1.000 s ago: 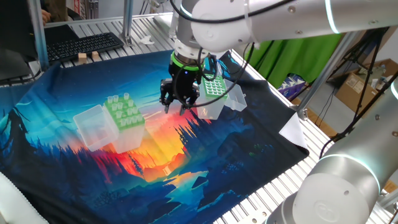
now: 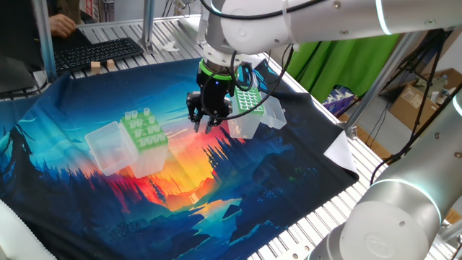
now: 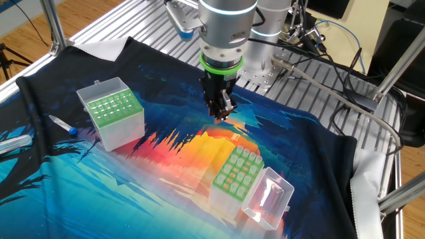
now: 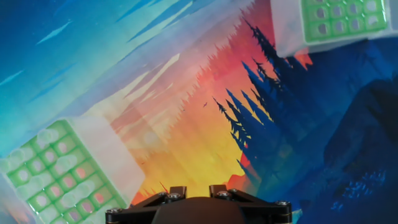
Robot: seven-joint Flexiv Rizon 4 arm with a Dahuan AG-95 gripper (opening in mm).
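My gripper point(image 2: 202, 129) hangs above the cloth between two clear boxes with green racks. In the wrist view its fingers point(image 4: 178, 191) stand a little apart, with bare cloth beyond the gap and nothing held. One green rack point(image 2: 146, 130) carries several translucent tube-like pieces standing in its holes; its clear lid point(image 3: 269, 197) lies open beside it. The other green rack point(image 3: 115, 109) shows a grid of holes with no pieces standing up, and its lid point(image 2: 273, 112) is folded open too. Neither box is touched by the gripper.
A printed sunset cloth point(image 2: 180, 206) covers the table, with wide bare areas. A blue-capped pen point(image 3: 64, 125) and a white marker point(image 3: 14, 144) lie beyond the empty rack. Loose cables loop round the wrist. A keyboard point(image 2: 97, 53) sits at the far edge, a person's hand near it.
My gripper has shifted only slightly. Both boxes stay put. The person's hand has come further into view above the keyboard.
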